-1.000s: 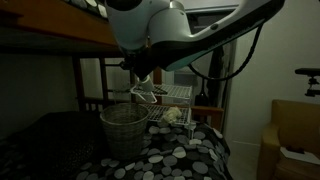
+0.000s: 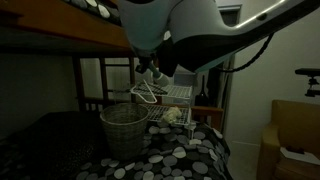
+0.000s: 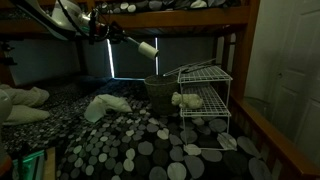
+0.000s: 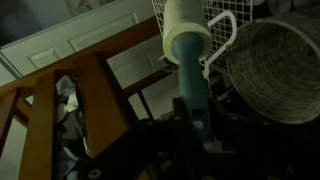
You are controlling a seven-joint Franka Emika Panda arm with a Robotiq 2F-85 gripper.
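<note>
A lint-roller-like tool with a white cylinder point(image 4: 184, 14) and a teal handle point(image 4: 190, 72) is held in my gripper. Darkness hides much of the fingers in the wrist view, but the handle runs down between them. In exterior view 2 the white cylinder point(image 3: 148, 49) points away from the gripper point(image 3: 116, 34), in the air above and left of a round woven basket point(image 3: 160, 95). Exterior view 1 shows the basket point(image 2: 125, 130) standing on the dotted bedspread, with my gripper point(image 2: 152, 68) above and partly screened by the arm.
A white wire rack point(image 3: 205, 75) stands right of the basket, with white hangers point(image 2: 148, 92) near its top and a pale stuffed toy point(image 3: 186, 100) on its lower shelf. A white cloth point(image 3: 107, 105) lies on the bed. The upper bunk's wooden rail point(image 3: 170, 18) hangs overhead.
In exterior view 1 the arm has shifted slightly to the right, carrying the held tool a little with it. The basket and rack stay where they were.
</note>
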